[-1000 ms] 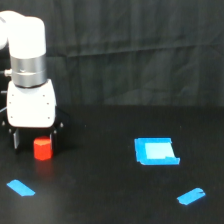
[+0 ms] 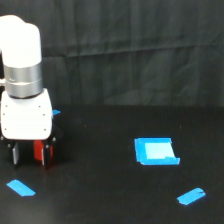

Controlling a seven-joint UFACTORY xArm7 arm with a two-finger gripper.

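At the far left, my white and grey gripper (image 2: 30, 155) is lowered to the dark table, its dark fingers (image 2: 15, 153) pointing down. The fingers stand apart, with a gap that looks wider than the red block (image 2: 39, 151). Only part of that block shows below the hand, close to the right-hand finger; the hand covers its upper part. Whether a finger touches it cannot be told.
A blue taped outline around a pale square (image 2: 159, 151) lies right of centre. Blue tape strips lie at front left (image 2: 20, 188) and front right (image 2: 191, 196). The table between gripper and square is clear. A dark curtain (image 2: 130, 55) hangs behind.
The gripper has come down, and its hand and right-hand finger now cover much of the red block, which showed fully before. The taped square and strips have not moved.
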